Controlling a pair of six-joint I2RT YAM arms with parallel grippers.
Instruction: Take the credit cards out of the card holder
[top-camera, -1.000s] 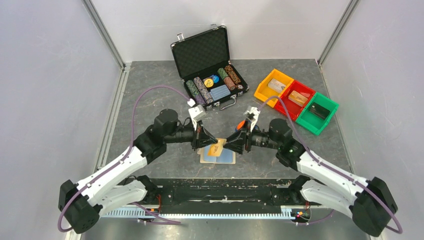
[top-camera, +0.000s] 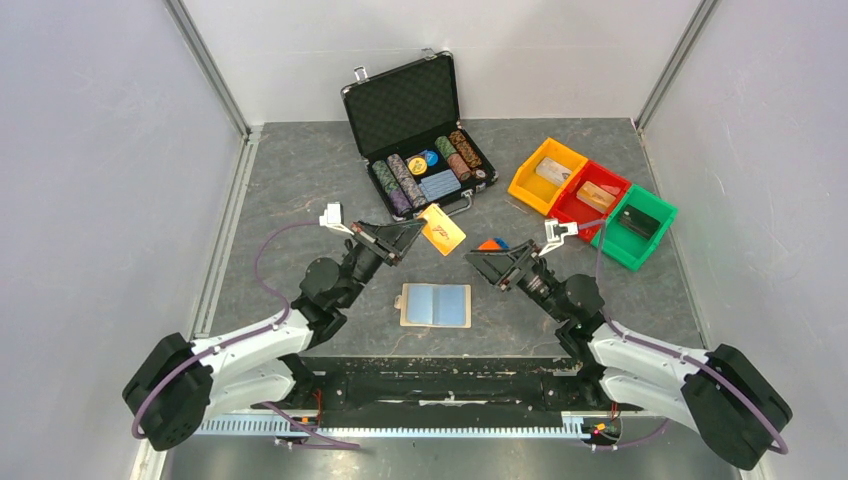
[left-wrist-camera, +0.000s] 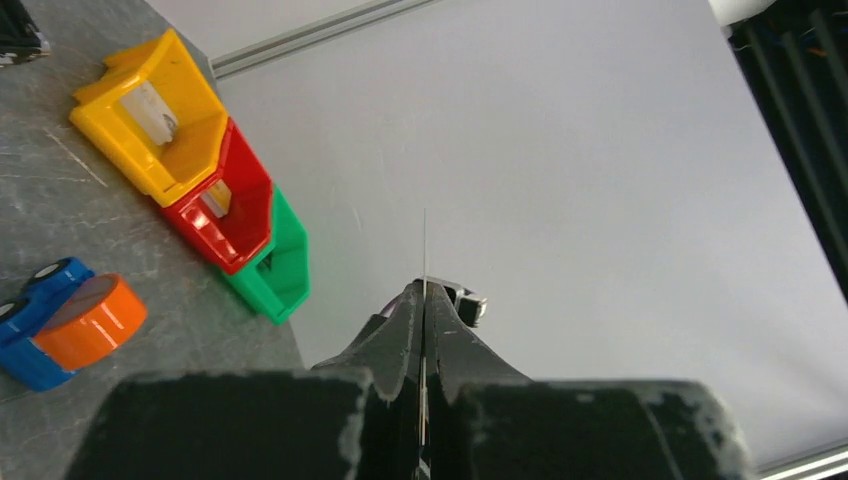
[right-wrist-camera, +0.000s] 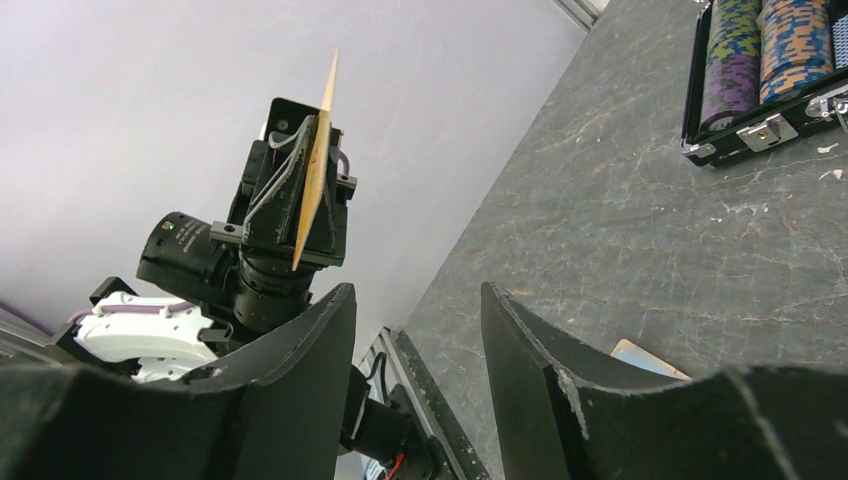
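Note:
A yellow-orange card (top-camera: 443, 231) is held up over the table by my left gripper (top-camera: 421, 224), which is shut on it. In the left wrist view the card (left-wrist-camera: 424, 255) appears edge-on as a thin line between the meeting fingers. From the right wrist view the card (right-wrist-camera: 316, 170) stands nearly upright in the left gripper. My right gripper is open and empty, to the right of the card and apart from it. The card holder (top-camera: 436, 305) lies open and flat on the table, pale blue pages showing; only a corner of the holder (right-wrist-camera: 648, 360) shows in the right wrist view.
An open case of poker chips (top-camera: 425, 178) stands at the back. Yellow (top-camera: 527, 185), red (top-camera: 567, 208) and green (top-camera: 637, 251) bins, each with something inside, sit at the right. A blue and orange tape dispenser (left-wrist-camera: 85, 322) lies near the right gripper. Table left of the case is clear.
Both grippers were together at the card over the holder. The left has since carried the card up and away toward the case, while the right has let go and drawn right.

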